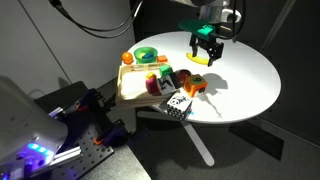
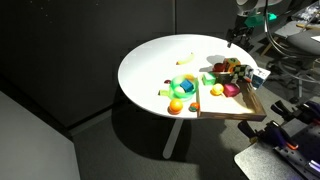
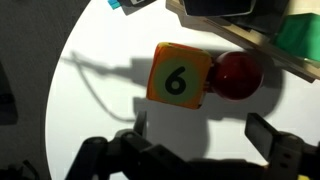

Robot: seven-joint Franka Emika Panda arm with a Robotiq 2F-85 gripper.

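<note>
My gripper [image 1: 207, 47] hangs over the far part of the white round table, its fingers apart and empty. Below it in exterior view 1 lies a yellow banana [image 1: 198, 59]. An orange cube [image 1: 195, 86] stands closer to the tray, and the wrist view shows a black 6 on the top of this cube [image 3: 179, 75]. Touching or almost touching it is a shiny red ball [image 3: 236, 75]. Both sit ahead of my spread fingers [image 3: 262, 132], not between them. In exterior view 2 the banana [image 2: 185, 57] lies alone.
A wooden tray [image 1: 127, 101] holds several coloured pieces; a black-and-white dotted block [image 1: 179, 105] stands at its corner. Beyond the tray are a green bowl [image 1: 146, 54] and an orange ball [image 1: 127, 57]. The right side of the table [image 1: 250, 80] is bare.
</note>
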